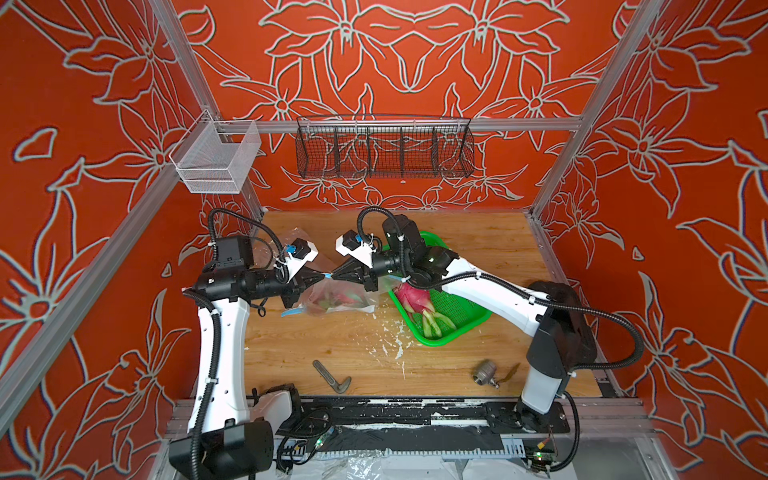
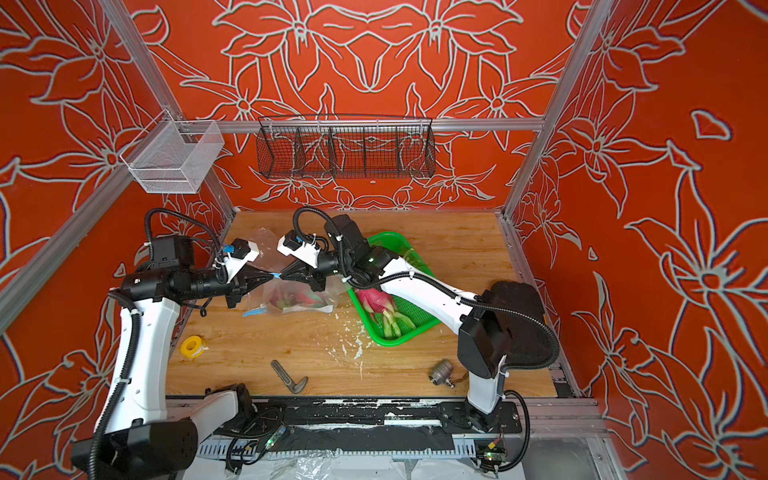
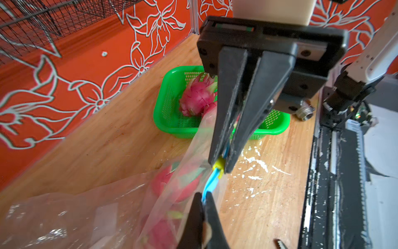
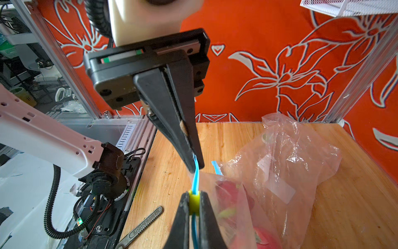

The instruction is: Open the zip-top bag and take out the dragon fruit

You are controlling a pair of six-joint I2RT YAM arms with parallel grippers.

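Note:
A clear zip top bag [image 4: 304, 161] lies on the table with pink dragon fruit [image 3: 176, 184] inside, seen through the film. Its blue zip strip [image 3: 211, 182] stretches between my two grippers. The left gripper is shut on the end of that strip, the blue band running in between its fingertips. Close by, on the same strip, the right gripper is shut on the yellow zip slider [image 4: 194, 203]. From above, the two grippers [image 1: 326, 276] face each other almost tip to tip, over the bag.
Right of the bag, partly under my right arm, a green basket [image 1: 472, 320] holds more dragon fruit [image 3: 198, 97]. A wrench [image 1: 330, 376] and a metal fitting [image 1: 485, 371] lie near the front edge. Yellow tape [image 2: 192, 346] sits at the left.

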